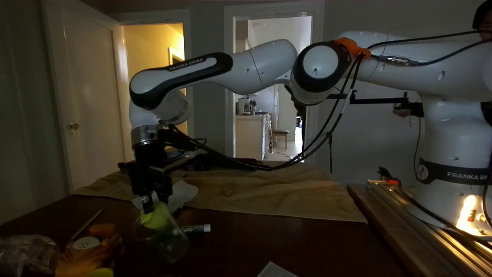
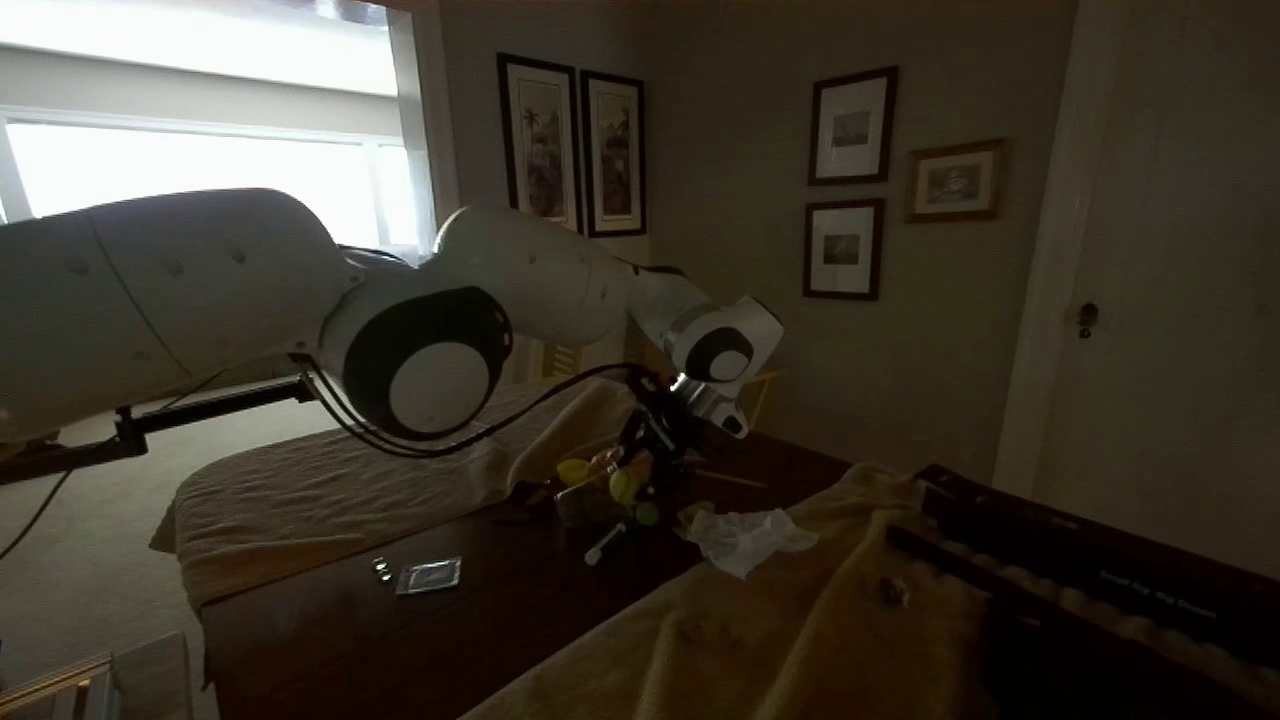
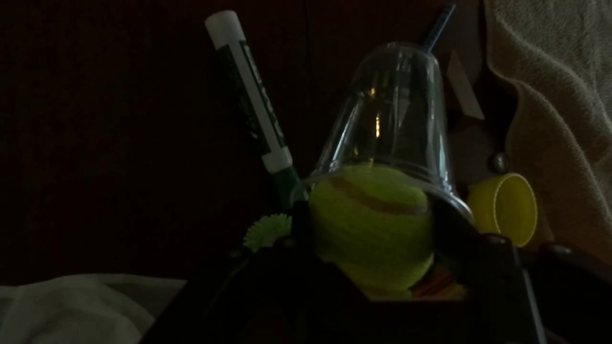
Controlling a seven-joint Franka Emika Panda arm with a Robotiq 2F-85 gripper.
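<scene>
A yellow-green tennis ball sits between the fingers of my gripper, which is shut on it. A clear plastic cup lies tipped on its side, and the ball is at its mouth; in the wrist view the ball's far part overlaps the rim, seemingly just inside. From exterior view 1, the gripper points down over the table with the ball behind the cup's clear wall. Exterior view 2 shows the ball small and dim beside the dark gripper.
Close beside the cup lies a marker with a green cap, near a spiky green ball. A yellow cup stands on the other side. Orange packaging and crumpled plastic occupy the table's left; its middle right is clear.
</scene>
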